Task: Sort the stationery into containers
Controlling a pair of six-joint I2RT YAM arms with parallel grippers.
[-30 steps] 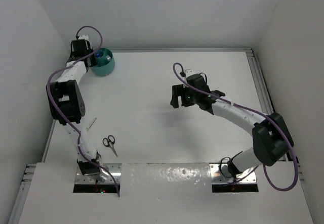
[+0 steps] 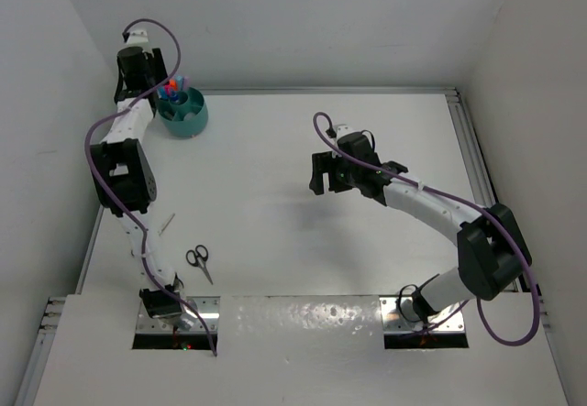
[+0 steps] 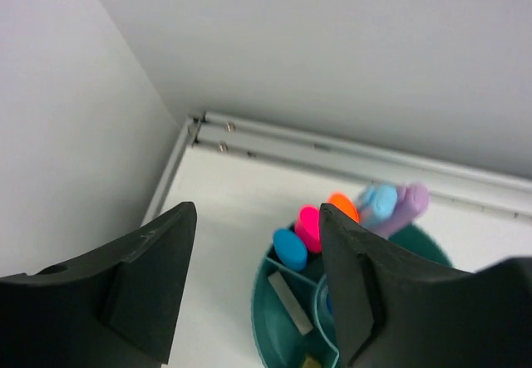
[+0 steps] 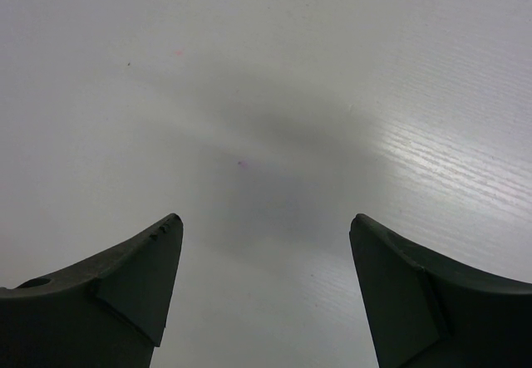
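Observation:
A teal compartment holder [image 2: 183, 124] stands at the back left, holding colourful markers [image 3: 307, 228] and a grey bar [image 3: 289, 301]. My left gripper hangs open above its left side, nothing between its fingers. Near the front left lie black-handled scissors [image 2: 199, 258] and a second pair, its thin light blade showing from under the left arm. My right gripper is open and empty over bare table at the centre-right.
Walls and metal rails border the table [image 2: 257, 168] at the back and sides. The middle of the table is clear.
My left gripper has moved toward the back left, uncovering more of the holder and its colourful markers. The right arm shows no visible change.

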